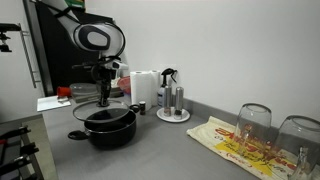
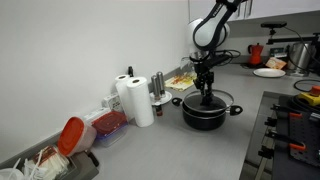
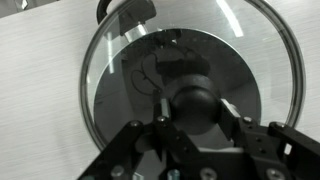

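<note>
A black pot [image 1: 110, 133] with side handles stands on the grey counter, its dark inside partly showing in exterior view 1. Above it hangs a round glass lid [image 3: 92, 95] with a metal rim, a little tilted and off the pot's rim on at least one side. My gripper [image 1: 104, 98] is shut on the lid's round black knob [image 3: 195, 105], pointing down from above. In exterior view 2 the lid [image 2: 228, 97] sits over the pot [image 2: 205, 119], close to its rim. In the wrist view the fingertips are on either side of the knob.
White paper rolls [image 2: 142, 103], bottles on a white plate [image 1: 173, 115] and a red bowl [image 2: 72, 135] stand along the wall. Two upturned glasses [image 1: 254, 122] rest by a patterned cloth [image 1: 225, 140]. Counter in front of the pot is clear.
</note>
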